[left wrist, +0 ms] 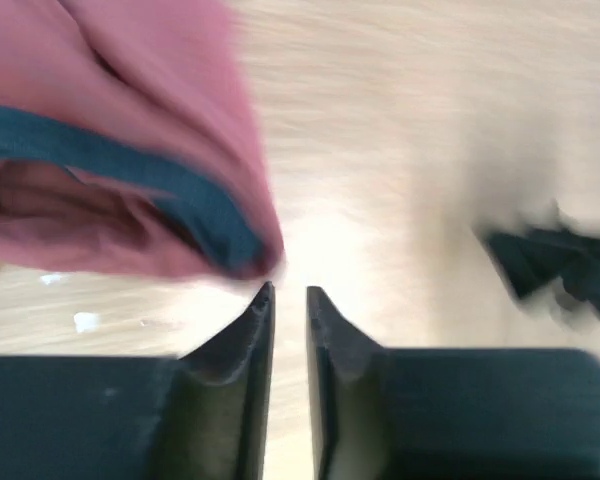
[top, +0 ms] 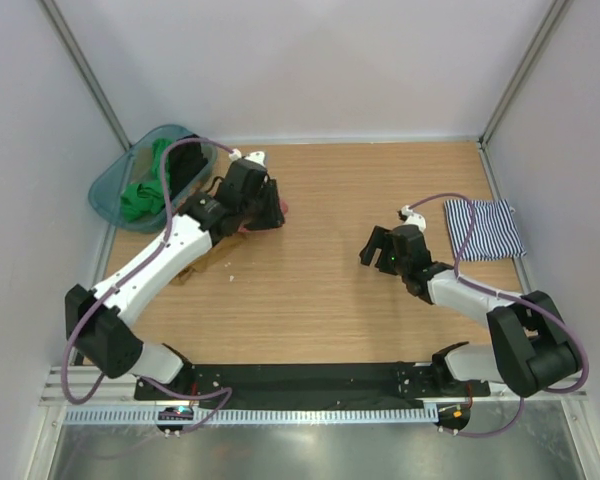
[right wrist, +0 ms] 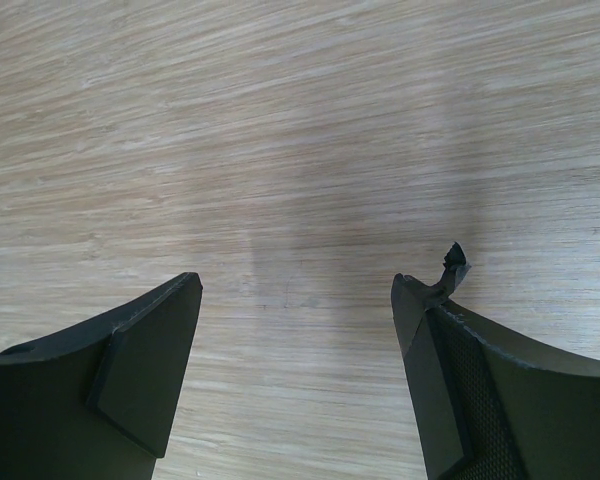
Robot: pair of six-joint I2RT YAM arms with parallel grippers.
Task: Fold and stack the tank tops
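A pink-red garment with a dark teal band [left wrist: 205, 205] lies crumpled in the left wrist view; the top view shows only bits of this pink-red garment [top: 284, 207], the left arm hiding most of it. My left gripper is at its edge, the fingertips slightly parted with no cloth visible between them. My right gripper is wide open and empty over bare wood; in the top view, the right gripper [top: 372, 262] is right of centre. A striped navy-and-white garment [top: 483, 230] lies flat, folded into a rectangle, at the far right.
A translucent blue-green basket [top: 108, 195] at the back left holds green cloth [top: 143, 200] and black cloth [top: 185, 162]. Tan cloth [top: 208, 257] shows beneath the left arm. The middle of the wooden table [top: 325, 290] is clear.
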